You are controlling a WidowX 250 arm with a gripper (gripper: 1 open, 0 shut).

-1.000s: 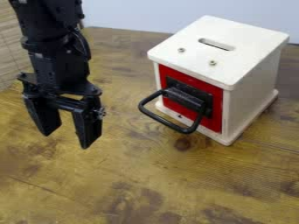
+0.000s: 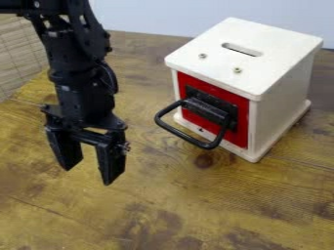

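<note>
My black gripper (image 2: pixel 88 161) hangs at the left of the camera view, low over the wooden table, its two fingers apart with nothing between them. To its right stands a white box (image 2: pixel 279 112) with a slot and two screws on its sloped top and a red front panel (image 2: pixel 192 87). A black loop handle (image 2: pixel 193 137) sticks out from that panel toward the gripper, with a gap between handle and gripper.
The wooden table (image 2: pixel 156 210) is bare in the foreground. A woven mat or screen (image 2: pixel 20 63) is at the far left, and a pale wall is behind the table.
The gripper has shifted slightly over the last second, a little right and down, and remains open. The box and handle have not moved.
</note>
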